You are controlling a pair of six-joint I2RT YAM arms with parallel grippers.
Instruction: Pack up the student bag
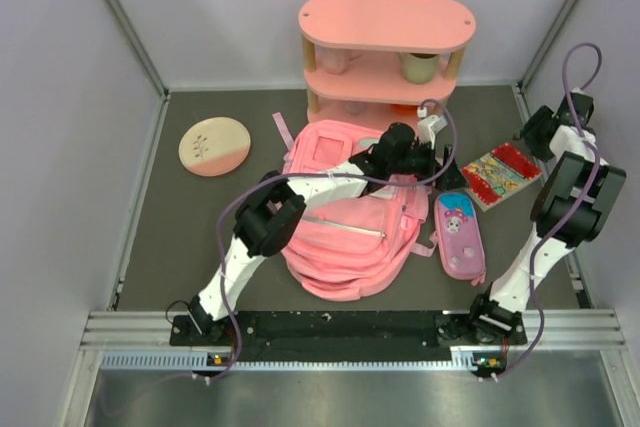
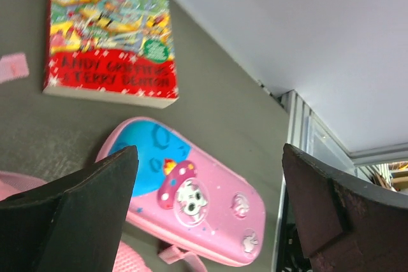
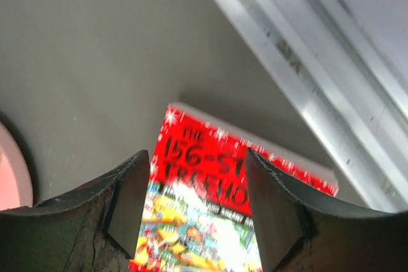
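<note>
Pink student bag (image 1: 335, 257) lies on the table, its upper right part under my left arm. Flat on the table to its right are a pink and blue pencil case (image 1: 461, 242) and, farther back, a red-covered book (image 1: 500, 175). My left gripper (image 1: 455, 169) stands open above the table between bag and book; its fingers (image 2: 76, 214) frame the pencil case (image 2: 191, 189) from above, without touching it. Over the far right end of the book (image 3: 204, 157) hangs my right gripper, open. Whether its fingertips touch the cover, I cannot tell.
A pink shelf (image 1: 388, 19) with a pale green pot (image 1: 420, 68) stands behind the bag. At the left lies a round board (image 1: 214, 146). The right wall's metal edge (image 3: 280, 55) runs close past the book. Bare table surrounds the board.
</note>
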